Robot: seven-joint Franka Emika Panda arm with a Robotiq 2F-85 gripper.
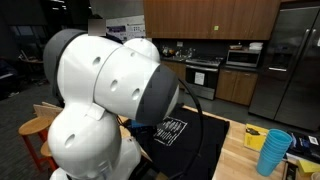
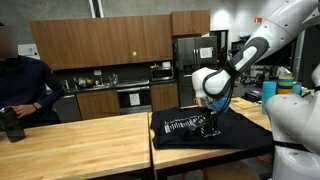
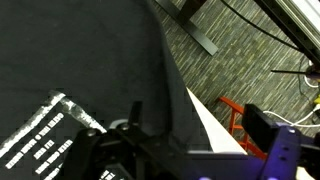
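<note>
A black cloth (image 1: 204, 140) with white printed lines is spread over the wooden table. In the wrist view the same cloth (image 3: 90, 60) fills the left and middle, its white print (image 3: 45, 135) at lower left. One edge of it runs down the middle, beside a strip of bare wood and the floor beyond. My gripper stands open over that edge, its dark fingers wide apart, and nothing is held. In exterior view 2, the gripper (image 2: 208, 128) is low over the cloth; whether it touches is unclear. In exterior view 1 the white arm hides it.
Blue cups (image 1: 273, 152) stand at the right of the table, near a yellow item (image 1: 255, 137). Bare tabletop (image 2: 80, 148) stretches left of the cloth in exterior view 2, where a person (image 2: 38, 85) stands behind it. Orange stools (image 1: 38, 125) are on the floor.
</note>
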